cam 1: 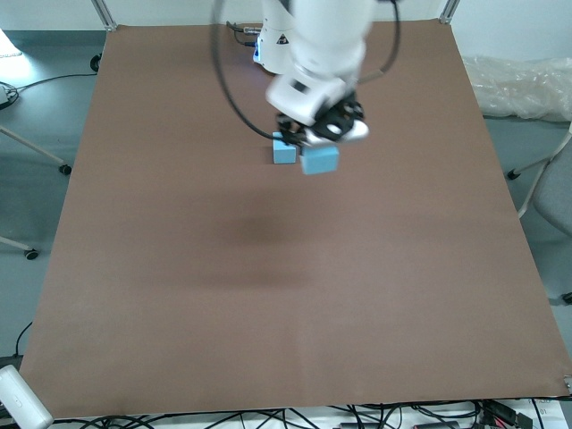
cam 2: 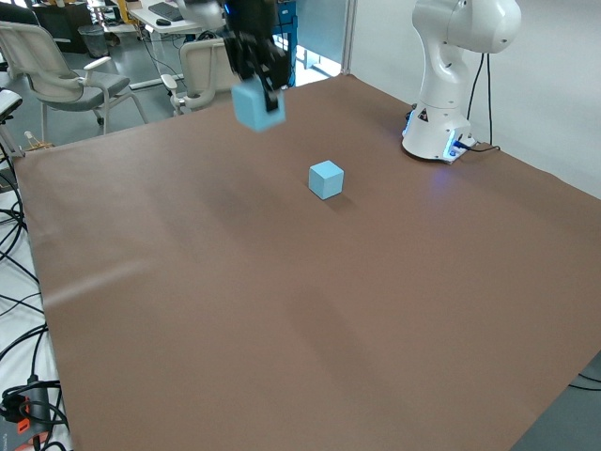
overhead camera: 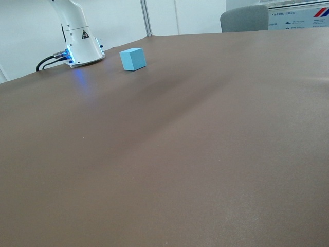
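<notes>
In the left view my gripper hangs over the table, shut on a light blue cube. In the right view the same held cube is up in the air beneath the dark gripper. A second light blue cube rests on the table just behind it, partly covered by my gripper in the left view; it also stands alone in the top view and the right view. The gripper is not in the top view.
The white arm base with cables stands at the table's back edge. The rest of the brown tabletop is clear. Chairs and loose cables lie beyond its edges.
</notes>
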